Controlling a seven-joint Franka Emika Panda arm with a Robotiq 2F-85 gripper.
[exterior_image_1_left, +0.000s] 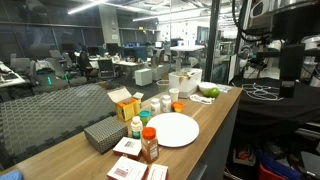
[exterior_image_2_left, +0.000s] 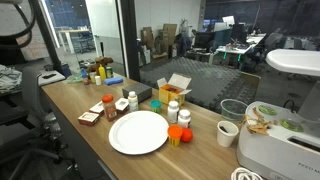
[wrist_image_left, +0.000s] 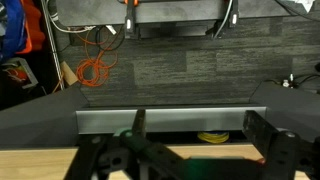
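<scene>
My gripper stands open in the wrist view, with its dark fingers wide apart and nothing between them. Below it lie the dark floor and the table's edge (wrist_image_left: 60, 162). At upper right in exterior view 1, the dark arm hangs beside the table, clear of everything on it. A white plate (exterior_image_2_left: 139, 132) rests on the wooden table. Around it stand an orange-lidded jar (exterior_image_1_left: 149, 145), white bottles (exterior_image_2_left: 173, 112), an orange cup (exterior_image_2_left: 175, 134), a teal cup (exterior_image_1_left: 144, 116) and an open yellow box (exterior_image_1_left: 125, 103).
Small white-and-red boxes (exterior_image_1_left: 127, 168) lie near the jar. A grey mesh block (exterior_image_1_left: 105, 133) sits close by. Toward the table's other end are a clear container (exterior_image_2_left: 232, 109), a white cup (exterior_image_2_left: 227, 133) and a white appliance (exterior_image_2_left: 285, 145). Orange cable (wrist_image_left: 95, 68) lies on the floor.
</scene>
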